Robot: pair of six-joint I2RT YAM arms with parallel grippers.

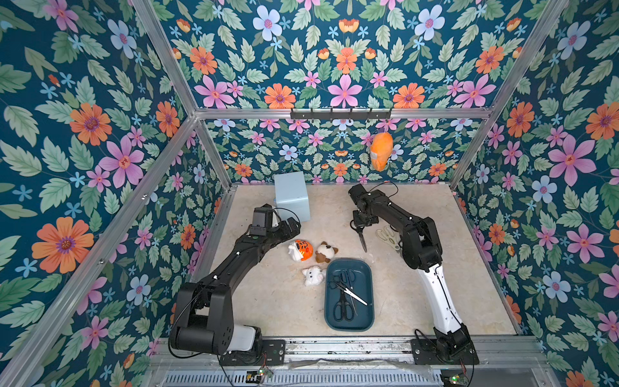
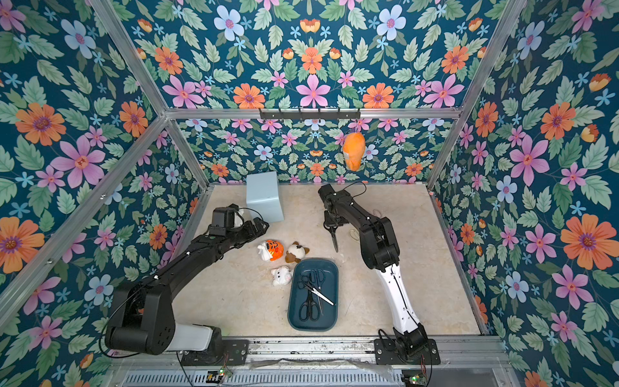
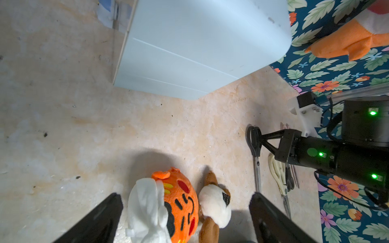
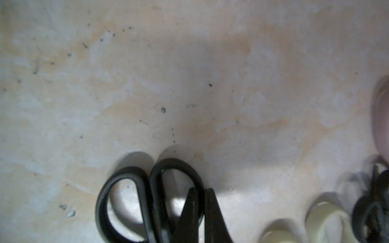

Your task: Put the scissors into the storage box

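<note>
Black scissors [image 1: 361, 237] lie on the table at back centre. My right gripper is shut on a handle loop of those scissors [image 4: 141, 190], its tips together at the loop's side. A dark teal tray [image 1: 368, 296] at the front holds several scissors [image 1: 344, 309]. My left gripper hangs over the plush toys at the left, its dark fingers wide apart with nothing held.
A light blue box [image 1: 290, 196] stands at back left. Plush toys [image 1: 314, 276] sit left of the tray. Cream scissors [image 4: 324, 220] and other tools lie right of my right gripper.
</note>
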